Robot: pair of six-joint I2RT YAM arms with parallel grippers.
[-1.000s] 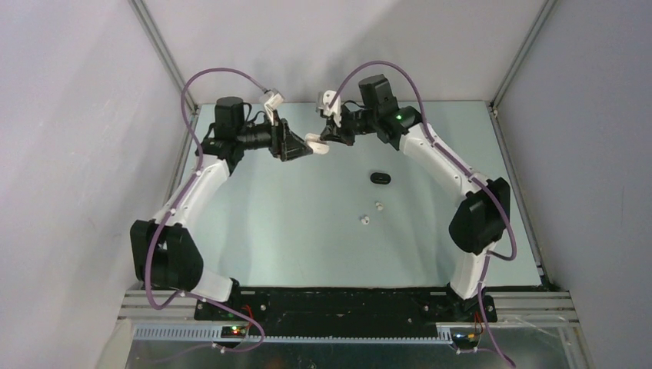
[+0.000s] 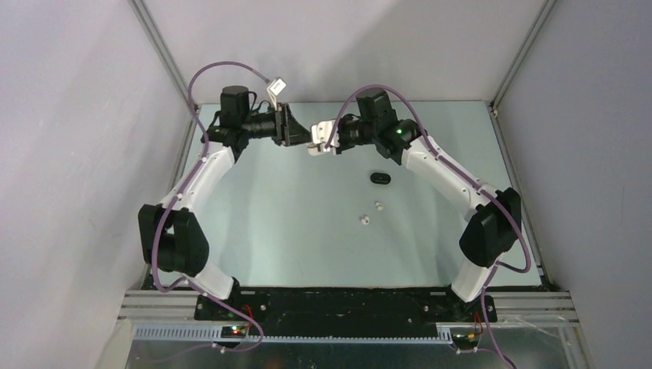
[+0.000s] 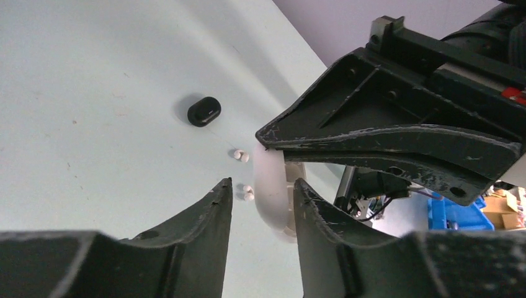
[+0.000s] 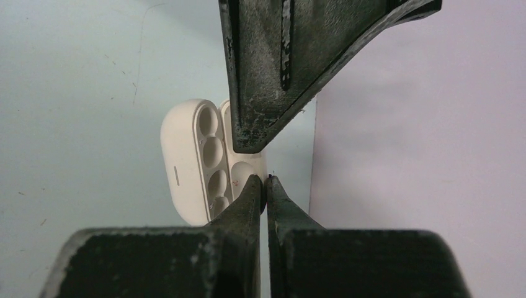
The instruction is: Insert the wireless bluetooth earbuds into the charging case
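The white charging case point(image 4: 186, 161) is held up off the table with its lid swung open, its hollows showing in the right wrist view. My right gripper is shut on the lid's edge. Close on the case's other side, my left gripper stands part open. In the left wrist view the case point(image 3: 271, 192) shows between and beyond its fingertips, without visible grip; contact cannot be told. Two small white earbuds point(image 2: 365, 220) point(image 2: 379, 206) lie apart on the table, nearer the front.
A black oval object point(image 2: 380, 178) lies on the pale table point(image 2: 292, 238), behind the earbuds. The table's left and front stretches are clear. A wall point(image 2: 323, 46) rises behind both grippers.
A second ago the case already sat at my right gripper's fingertips; now my right gripper still has it. The left gripper has moved a little toward the back of the table.
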